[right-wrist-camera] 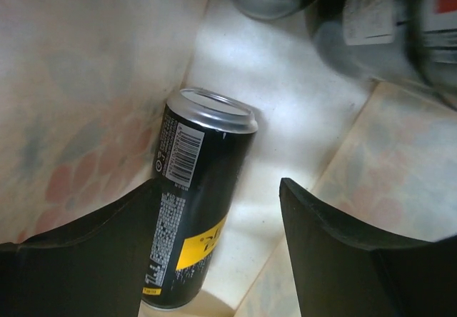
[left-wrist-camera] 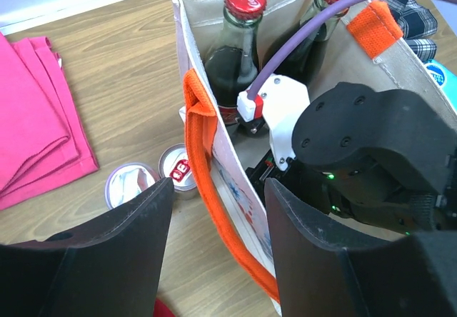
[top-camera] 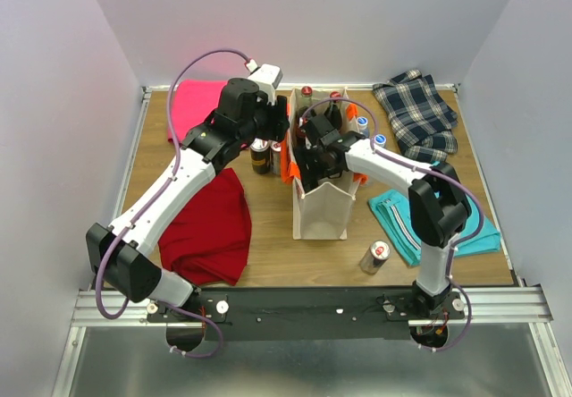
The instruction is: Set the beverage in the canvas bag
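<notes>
The white canvas bag point(top-camera: 323, 215) with orange handles stands upright mid-table. Two red-capped bottles point(left-wrist-camera: 235, 56) are inside it at the back. In the right wrist view a black can with a yellow band point(right-wrist-camera: 196, 188) leans inside the bag. My right gripper is down in the bag, open, its fingers spread above the can without gripping it. The left gripper hangs open at the bag's left edge, nothing between its fingers. Two cans, one black point(top-camera: 260, 156) and one silver point(top-camera: 276, 158), stand left of the bag.
A silver can point(top-camera: 375, 257) stands at the front right. Blue-capped bottles point(top-camera: 380, 141) are right of the bag. Folded cloths lie around: pink point(top-camera: 195, 106), red point(top-camera: 210, 232), plaid point(top-camera: 418, 115) and turquoise point(top-camera: 402, 227). The table in front of the bag is clear.
</notes>
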